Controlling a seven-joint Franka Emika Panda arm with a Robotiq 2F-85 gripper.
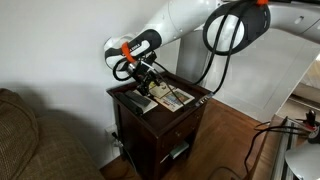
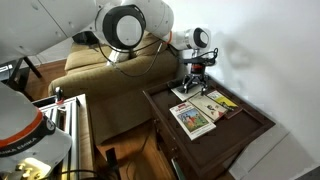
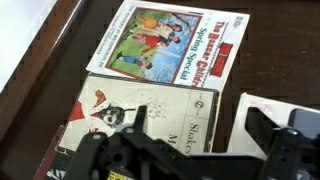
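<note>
My gripper stands open above a cabinet top, its two fingers apart with nothing held between them. Under the left fingertip, in the wrist view, lies a pale book with "Shakes" lettering. Beyond it is a white picture book with a colourful cover and "Spring Special" lettering. A white item is partly hidden behind the right finger. In exterior view 1 the gripper is small over the books; whether it touches any cannot be told.
The dark wooden cabinet has bare room on its top towards the front right in exterior view 2. A white wall stands close behind it. A brown sofa is at the left, and a cable hangs from the arm.
</note>
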